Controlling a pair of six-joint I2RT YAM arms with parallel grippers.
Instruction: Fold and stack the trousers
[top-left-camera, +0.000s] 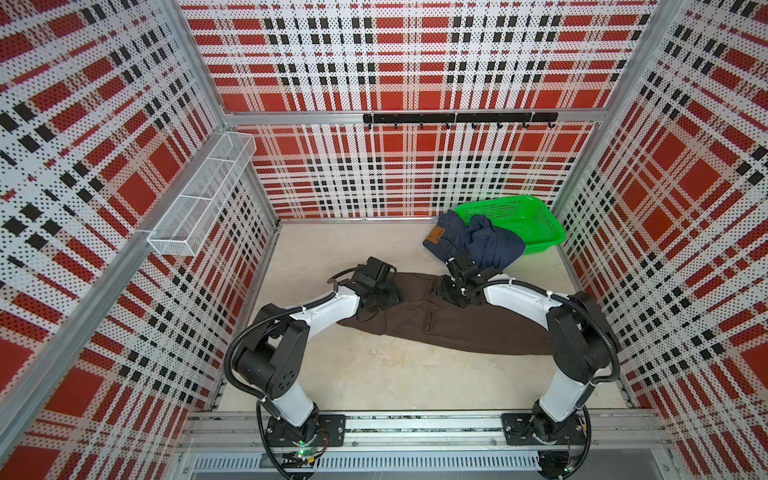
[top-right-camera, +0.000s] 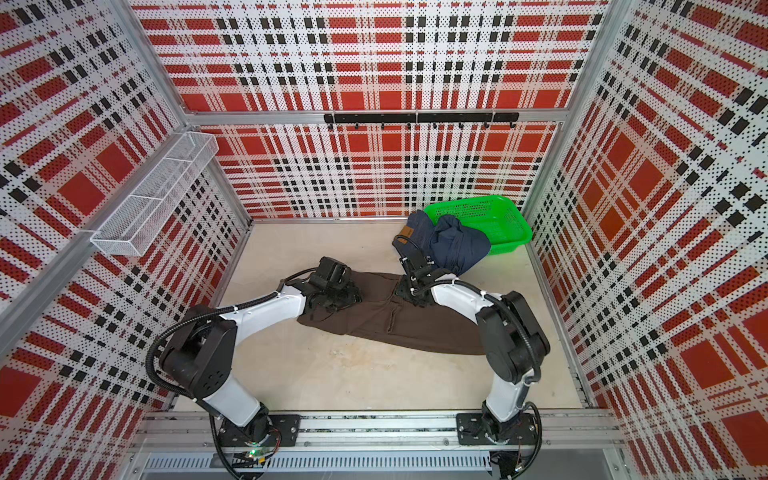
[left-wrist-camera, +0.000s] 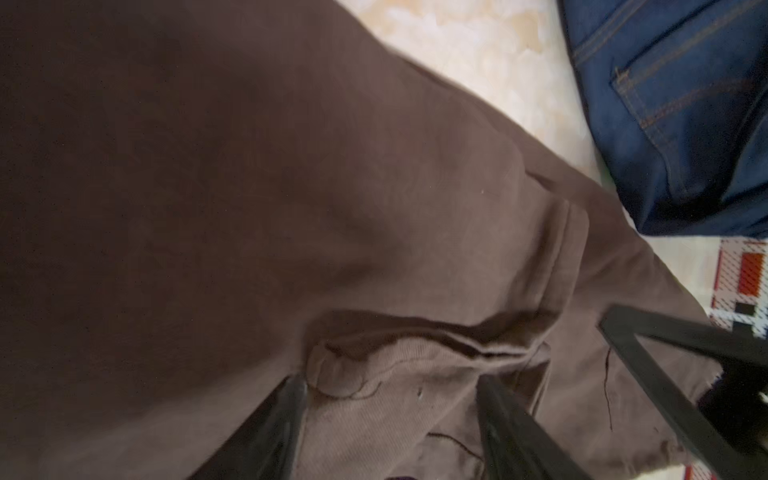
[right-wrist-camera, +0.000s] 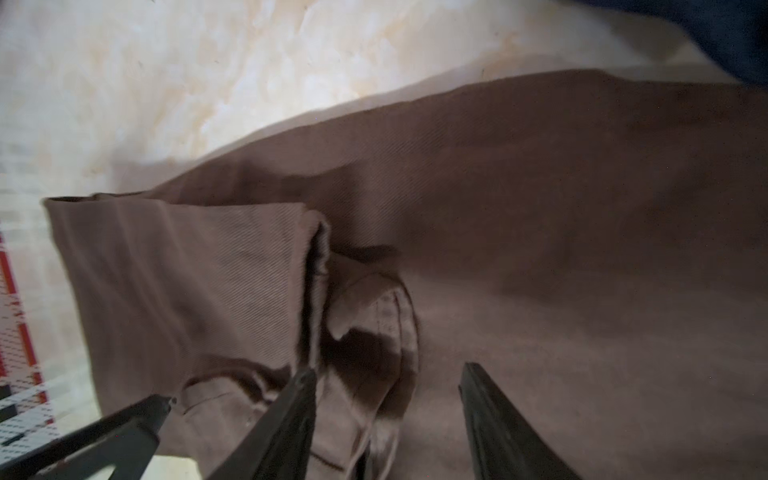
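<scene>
Brown trousers (top-left-camera: 472, 332) lie stretched across the table, long side running left to right. Their left part is doubled over, and a ridged, rumpled fold (right-wrist-camera: 308, 288) shows around the middle. My left gripper hovers low above the left part, its fingers apart over the brown cloth (left-wrist-camera: 352, 200). Close by on its right, over the rumpled fold, my right gripper has its fingers apart with no cloth visibly pinched between them. Both arms hide parts of the trousers in the top views.
Dark blue jeans (top-left-camera: 488, 241) lie in a heap just behind the trousers, partly over the green basket (top-left-camera: 548, 232) at the back right. A white wire rack (top-left-camera: 196, 204) hangs on the left wall. The table's front strip (top-left-camera: 384, 376) is bare.
</scene>
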